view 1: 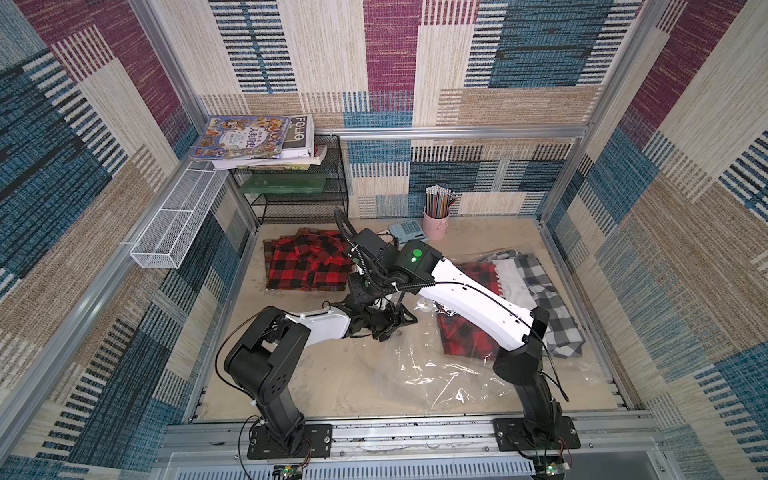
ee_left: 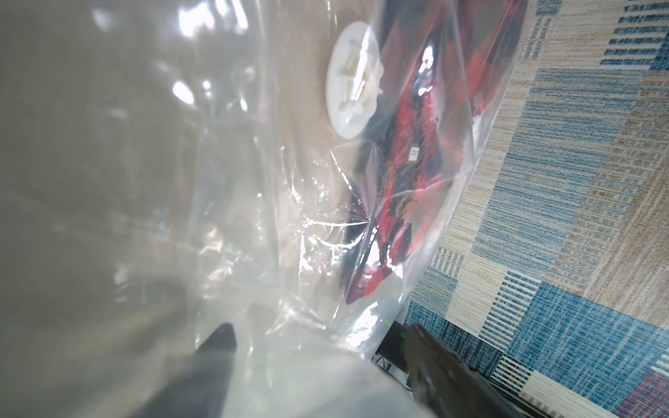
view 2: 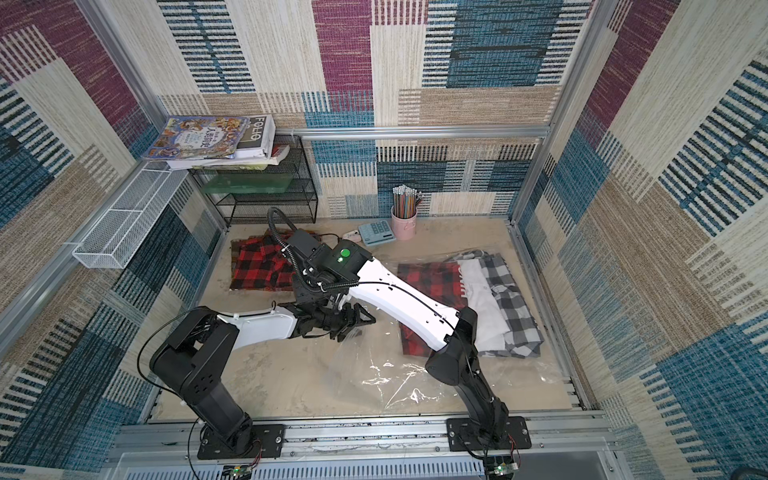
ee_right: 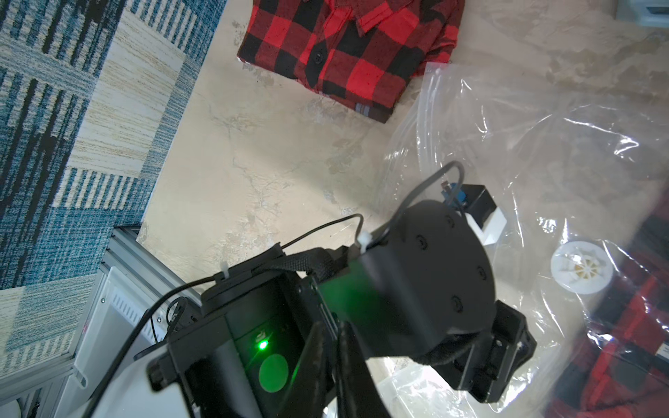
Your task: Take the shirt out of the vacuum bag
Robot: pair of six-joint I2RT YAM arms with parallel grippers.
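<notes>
The clear vacuum bag (view 1: 452, 376) covers the right-centre of the table, holding a red-black plaid shirt (view 1: 468, 340) and white and grey-checked garments. Its white round valve (ee_right: 581, 266) shows through the plastic. A folded red-black shirt (ee_right: 352, 41) lies outside it at back left. My left gripper (view 1: 396, 320) is open at the bag's left part, with plastic in front of and over its fingers in the left wrist view. My right gripper is shut just beside and above the left one; what is between its fingers is hidden, probably plastic.
A calculator (view 1: 406, 231) and pink pen cup (view 1: 436, 226) stand at the back centre. A wire rack (view 1: 296, 200) with books is at the back left, a white mesh basket (view 1: 176, 224) on the left wall. The front left of the table is clear.
</notes>
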